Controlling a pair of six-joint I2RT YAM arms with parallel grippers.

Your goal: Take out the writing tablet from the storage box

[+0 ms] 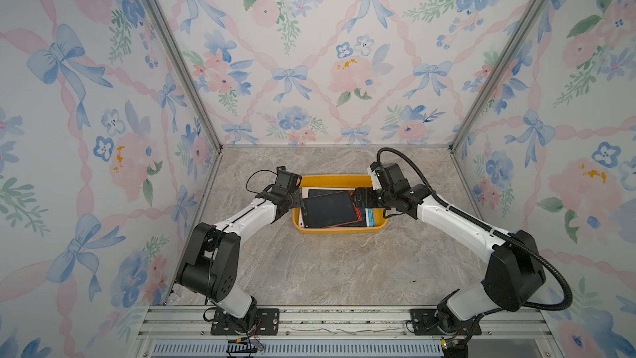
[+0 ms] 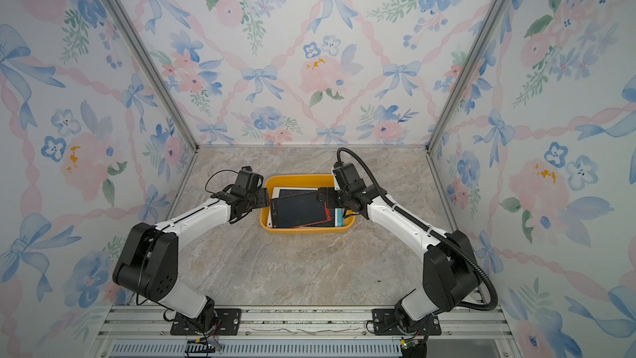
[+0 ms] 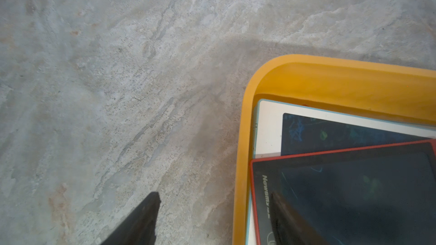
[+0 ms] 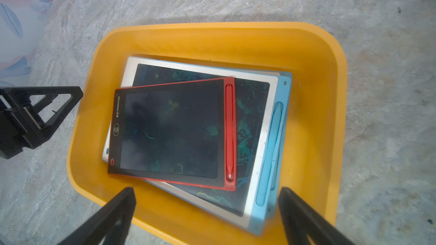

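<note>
A yellow storage box [image 4: 338,122] holds stacked writing tablets. On top lies a black writing tablet [image 4: 172,129] with a red edge and red stylus, set askew. Beneath it shows a larger white-and-blue tablet [image 4: 247,154]. Over the box's left wall hangs my left gripper [image 1: 296,200]; in its wrist view the fingers [image 3: 141,220] are apart, with the wall and the tablet's left edge seen between them. My right gripper [image 1: 364,197] is wide open above the tablet's right end. Nothing is held by either; the height of the fingertips is hard to tell.
Bare grey marbled tabletop [image 1: 338,268] surrounds the box on all sides. At the left of the right wrist view, the other arm's black finger [image 4: 56,113] reaches to the box rim. Floral walls [image 1: 291,46] enclose the table behind and at both sides.
</note>
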